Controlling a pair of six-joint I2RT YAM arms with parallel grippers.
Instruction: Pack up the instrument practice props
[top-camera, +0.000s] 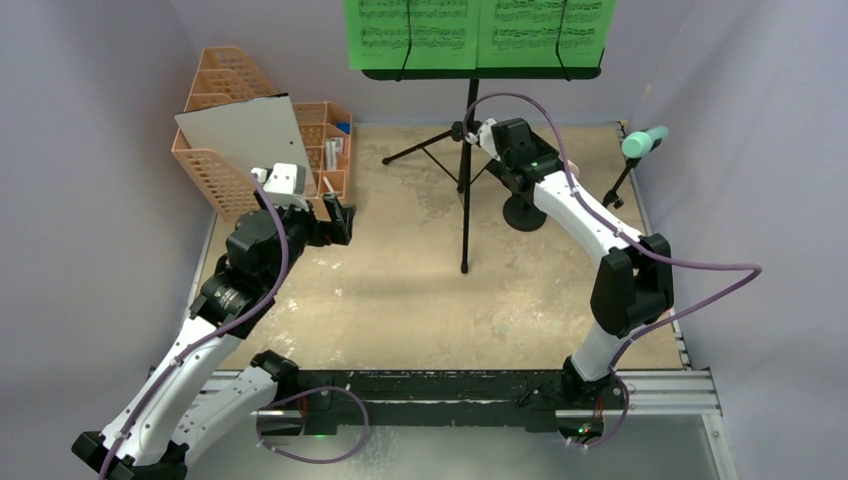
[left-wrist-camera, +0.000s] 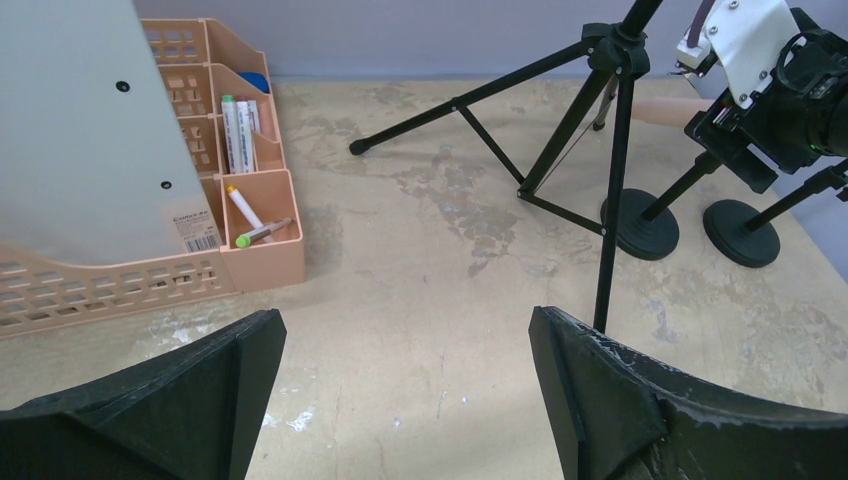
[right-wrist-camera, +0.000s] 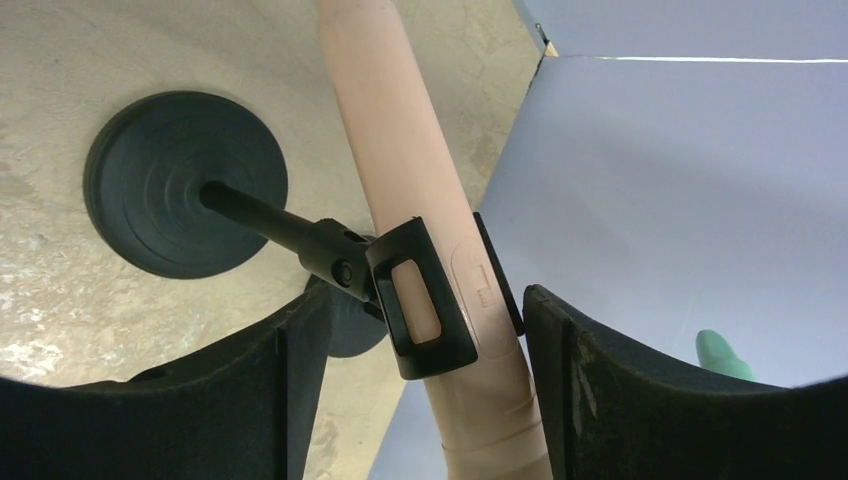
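Observation:
A peach tube (right-wrist-camera: 410, 130), probably a microphone prop, sits in the black clip (right-wrist-camera: 445, 350) of a stand with a round black base (right-wrist-camera: 186, 184). My right gripper is open around the tube and clip; a gap shows on the left, while the right finger lies close to the clip's edge. In the top view the right arm mostly hides that tube. My left gripper stands open and empty beside the peach organizer (top-camera: 205, 182). The black music stand (top-camera: 466, 220) holds green score sheets (top-camera: 415, 35) at the back.
Inside the organizer are a white board (left-wrist-camera: 90, 130), markers (left-wrist-camera: 232, 135) and a blue item (left-wrist-camera: 255, 81). A mint-green tube (top-camera: 645, 141) rests on another stand at the right edge. The music stand's leg rises left of the right arm; the middle floor is clear.

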